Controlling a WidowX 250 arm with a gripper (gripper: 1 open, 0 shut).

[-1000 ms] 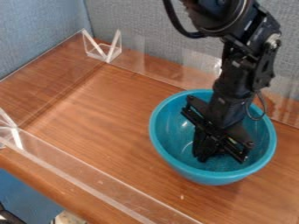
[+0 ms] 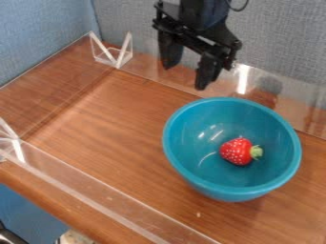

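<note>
A red strawberry with a green top (image 2: 237, 151) lies inside the teal bowl (image 2: 192, 152) on the right of the wooden table. Above and behind the bowl, at the top of the view, my black gripper (image 2: 189, 67) hangs open with nothing between its fingers, clear of the bowl and the strawberry.
The wooden table's left and middle (image 2: 90, 119) are bare. Clear plastic strips and brackets run along the back and front edges. Grey padded walls stand at the back and left.
My gripper has risen out of the bowl and moved up and back, uncovering the strawberry, which is left in the bowl.
</note>
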